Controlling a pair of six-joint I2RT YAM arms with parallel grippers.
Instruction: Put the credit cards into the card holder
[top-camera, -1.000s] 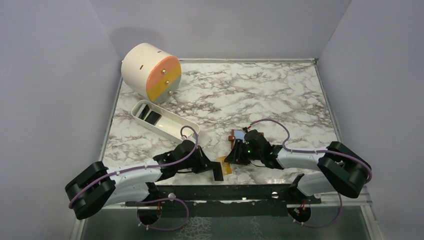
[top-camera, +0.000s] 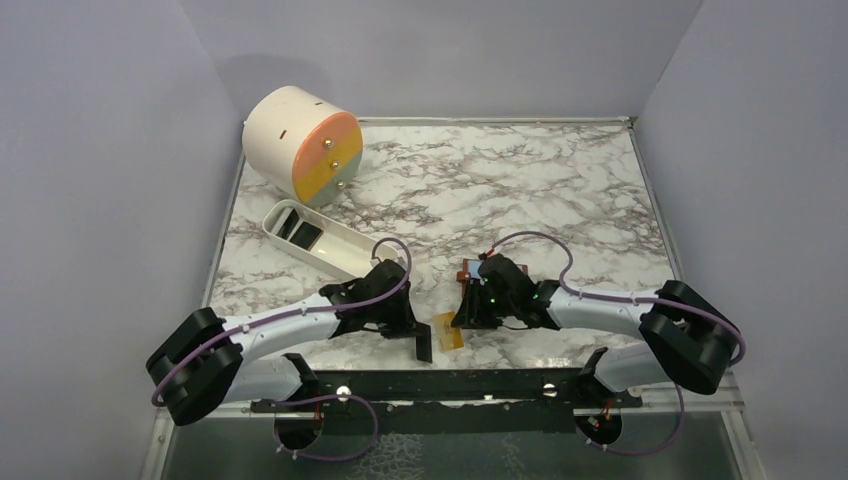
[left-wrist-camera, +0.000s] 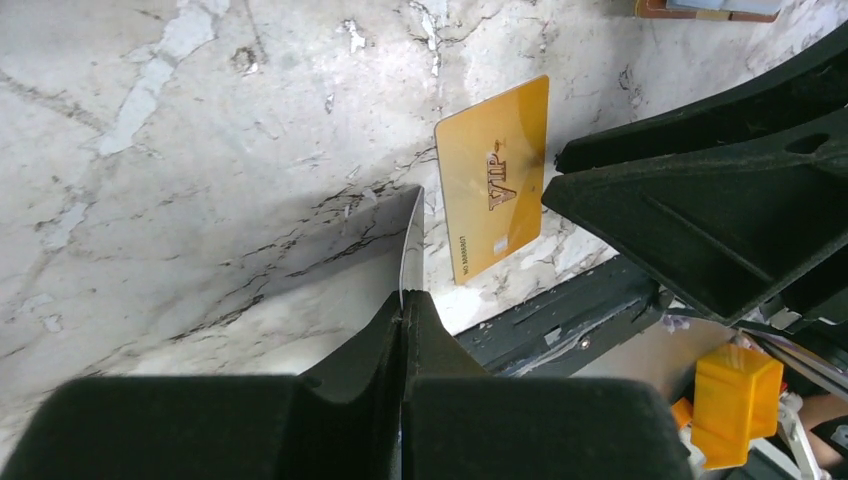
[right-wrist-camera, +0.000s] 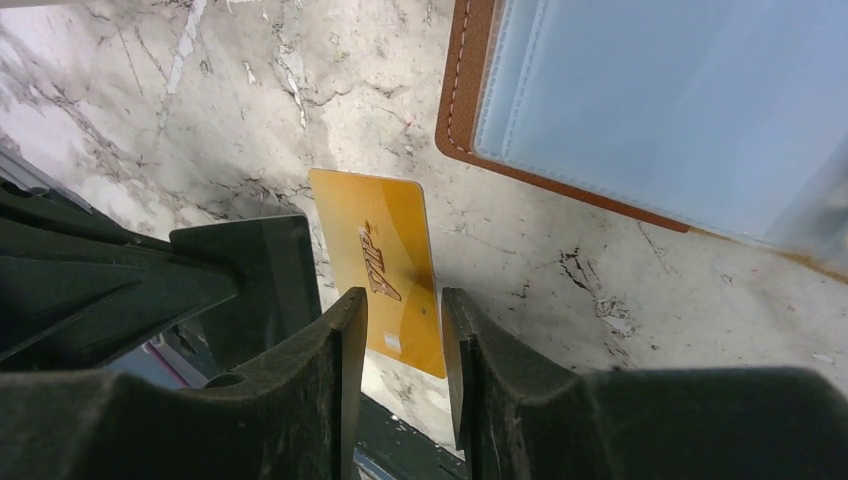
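A thin black card (top-camera: 424, 345) stands edge-on between the fingertips of my left gripper, which is shut on it; its broad face (right-wrist-camera: 262, 285) shows in the right wrist view. Just right of it is a gold VIP card (left-wrist-camera: 495, 180), close to the table; whether it lies fully flat I cannot tell. My right gripper is part open, its two fingertips apart at the gold card's lower right. The brown-edged card holder (right-wrist-camera: 465, 80) with clear sleeves lies beyond, partly hidden under the right arm in the top view.
A long white tray (top-camera: 335, 243) with dark items at its far end lies behind the left arm. The striped cylinder (top-camera: 300, 140) stands at the back left. Back and right of the marble table (top-camera: 500, 180) are otherwise clear. A black bar (top-camera: 450, 384) runs along the front edge.
My left gripper has moved slightly left with the black card, leaving a wider gap to the gold card. The right gripper has shifted only a little.
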